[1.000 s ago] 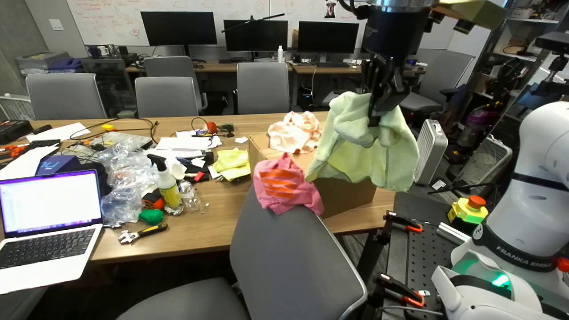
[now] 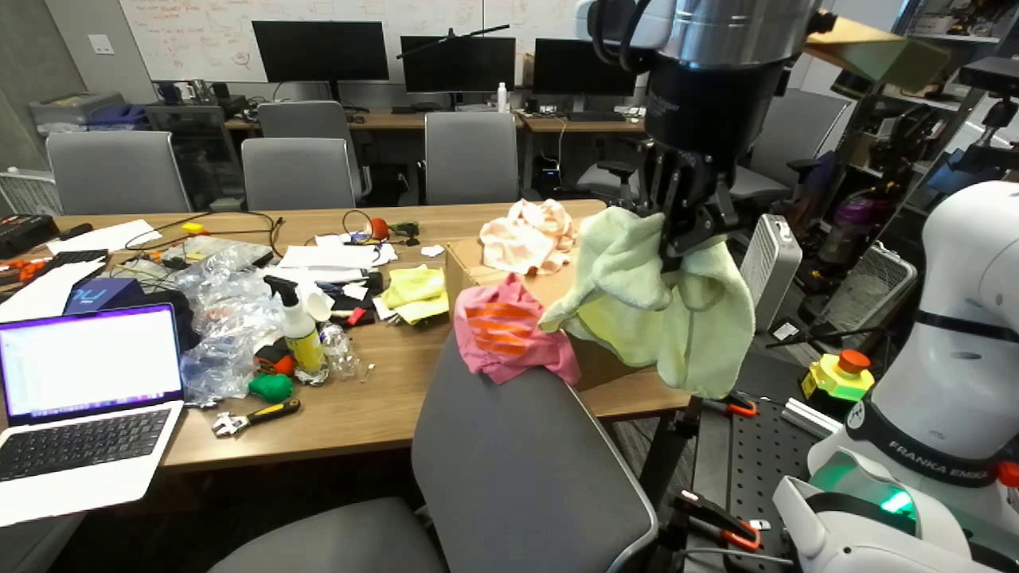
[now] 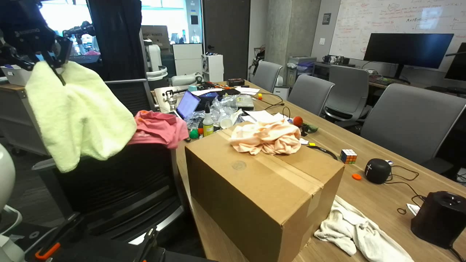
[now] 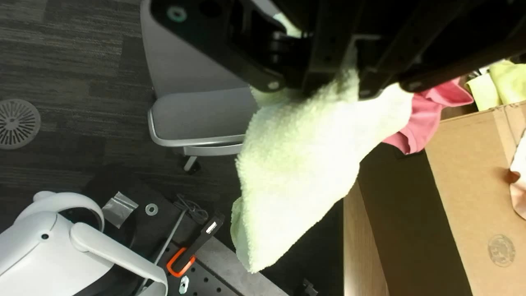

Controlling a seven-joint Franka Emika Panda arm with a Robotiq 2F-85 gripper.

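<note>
A pale green towel (image 2: 702, 325) hangs in folds from my gripper (image 2: 671, 256), which is shut on its upper part. In exterior view 2 the towel (image 3: 83, 118) dangles in the air at the left, clear of the box, beside a pink cloth. From the wrist view, the towel (image 4: 301, 177) spreads below the dark fingers and covers much of the middle; the fingertips are partly buried in it. The pink cloth (image 2: 501, 329) with orange stripes is draped over the top of a grey chair back (image 2: 525, 458).
A cardboard box (image 3: 257, 187) stands on the table with a peach cloth (image 3: 266, 137) on top. A white cloth (image 3: 362, 231) lies beside it. Clutter, including a spray bottle (image 2: 302, 334) and a laptop (image 2: 91, 382), covers the table's other end.
The gripper has come down and slightly toward the camera with the towel still in it. The towel's lower edge hangs lower. Pink cloth, chair and box have not moved.
</note>
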